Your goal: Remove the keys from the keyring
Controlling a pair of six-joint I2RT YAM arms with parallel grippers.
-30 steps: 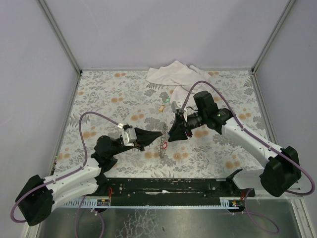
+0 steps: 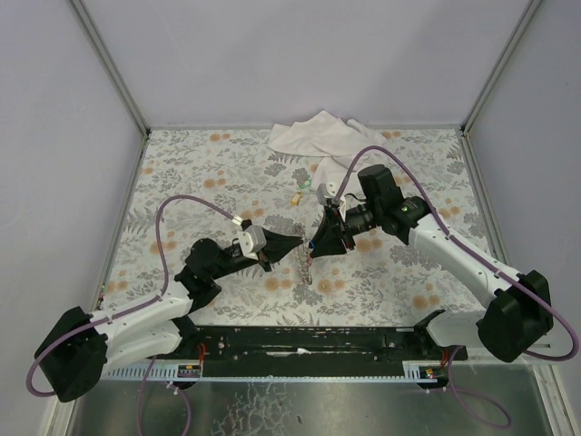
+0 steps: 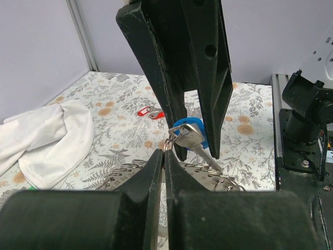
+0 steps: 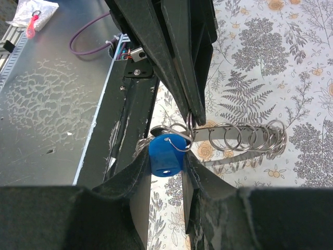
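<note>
My right gripper is shut on the blue key, whose rings run into a chain of rings hanging over the table. My left gripper reaches in from the other side, shut at a thin wire ring at the key's head. In the left wrist view a silver key blade points down behind that ring, between the right gripper's fingers. In the top view the two grippers meet at the middle of the table.
A white cloth lies at the back, with small coloured items near it. Red-tagged pieces show in the left wrist view. The floral table is clear at the back left.
The left arm has shifted and tilted slightly, its wrist now a little further right. The right arm has moved very little.
</note>
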